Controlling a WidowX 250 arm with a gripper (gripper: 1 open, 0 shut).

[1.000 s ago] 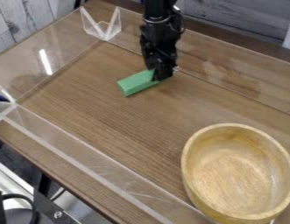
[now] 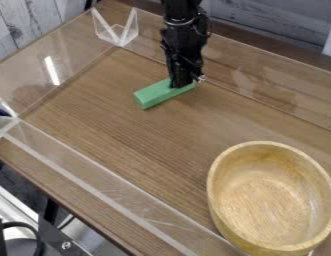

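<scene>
My black gripper (image 2: 183,76) hangs down from the top of the view, its tip at the upper right end of a green block (image 2: 160,94) that lies flat on the wooden table (image 2: 114,150). The fingertips are small and dark, and I cannot make out whether they are open or shut, or whether they touch the block.
A large tan bowl (image 2: 269,192) sits at the lower right. A clear plastic piece (image 2: 116,28) stands at the back left. Dark cables lie at the lower left edge. The middle and left of the table are mostly clear.
The gripper has shifted slightly over the block's far end. The block looks almost unmoved.
</scene>
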